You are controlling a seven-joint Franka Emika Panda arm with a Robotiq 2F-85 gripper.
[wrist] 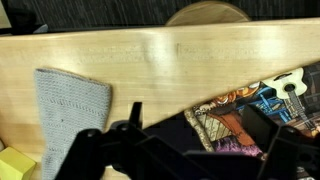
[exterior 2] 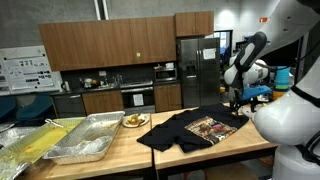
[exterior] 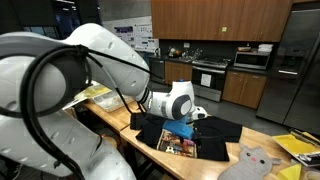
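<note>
My gripper stands open above the table edge, its two dark fingers well apart and nothing between them. In exterior view 1 the gripper (exterior: 181, 133), with blue parts, hangs over a black cloth (exterior: 212, 128) spread on the table. The cloth has a colourful printed patch (exterior: 172, 146), partly hidden by the gripper. In the wrist view this print (wrist: 228, 130), with a pale guitar shape (wrist: 290, 88), lies at lower right, near the right finger. A grey knitted cloth (wrist: 72, 115) lies apart from it, on the left.
Yellow items (exterior: 298, 145) lie beyond the grey cloth (exterior: 250, 163) at the table's right. At the table's other end stand foil trays (exterior 2: 88, 138) and a plate of food (exterior 2: 135, 121). Bare wood (wrist: 160, 75) separates the two cloths. A round stool top (wrist: 207, 14) shows beyond the edge.
</note>
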